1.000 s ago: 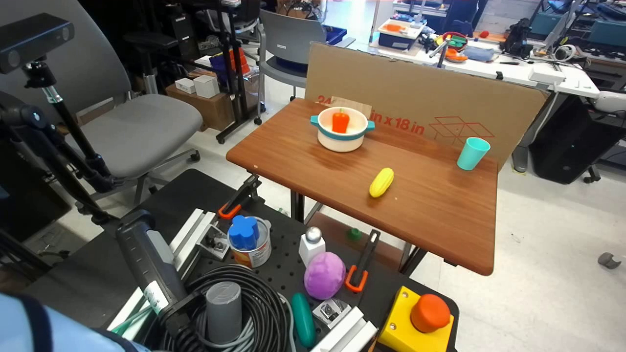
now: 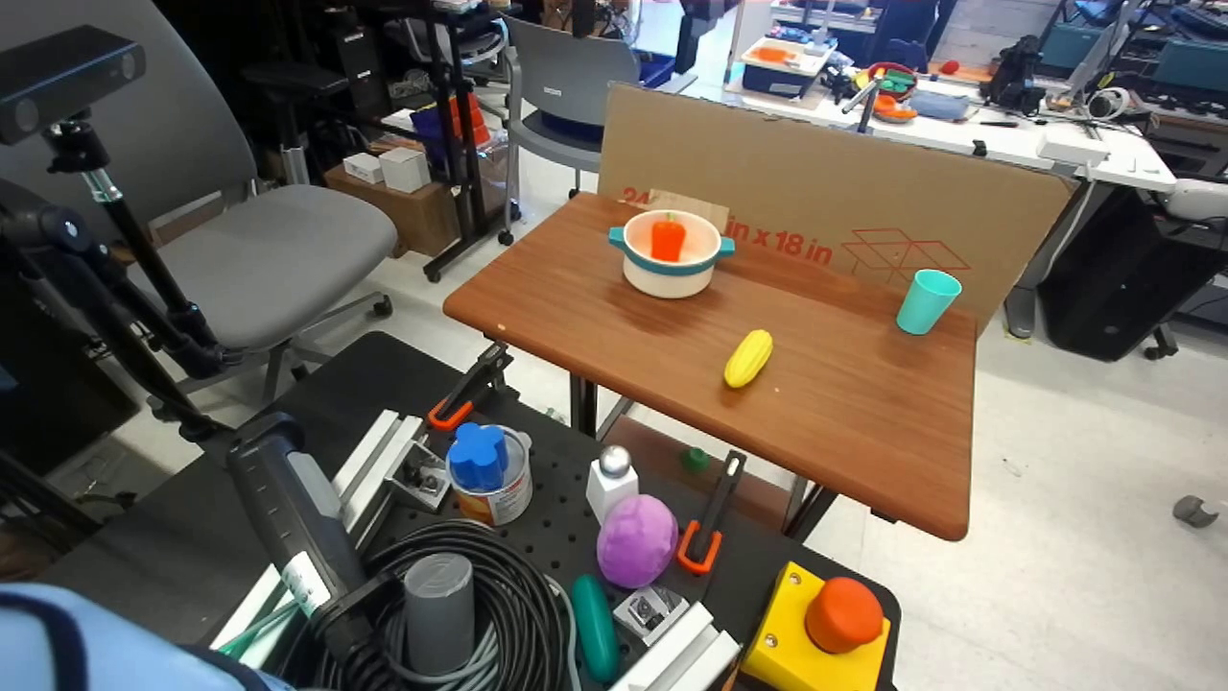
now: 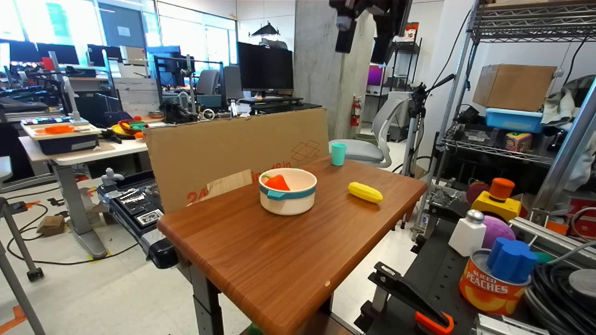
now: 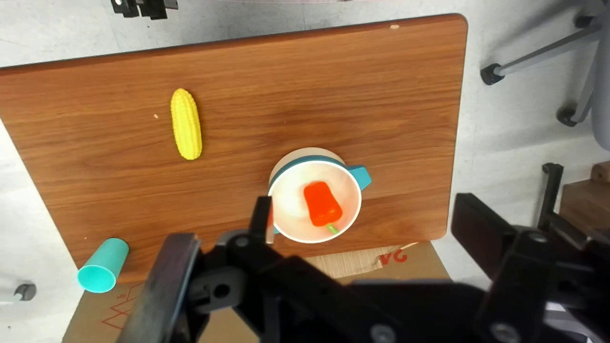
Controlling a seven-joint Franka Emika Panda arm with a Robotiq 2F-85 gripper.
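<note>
A white pot (image 2: 668, 282) with teal rim and handles stands on the wooden table. Inside it lies an orange-red toy pepper (image 4: 323, 204) with a green stem. A yellow toy corn cob (image 2: 749, 358) rests on bare tabletop, apart from the pot. Near the cardboard stands a teal cup (image 4: 105, 265), upright. My gripper (image 3: 366, 49) hangs high above the table, open and empty. In the wrist view its dark fingers (image 4: 480, 231) are spread wide, and the pot and pepper show far below, beyond the gap.
A cardboard panel (image 2: 806, 173) walls off the table's far side. The tabletop (image 3: 268, 245) is otherwise clear. Alongside is a black bench with a peach can (image 3: 494, 279), a purple ball (image 2: 638, 541), clamps, cables and a yellow box with a red button (image 2: 819, 631).
In exterior view 1 the blue shape at the lower left edge has shifted slightly. The pot, pepper, corn and cup have not moved.
</note>
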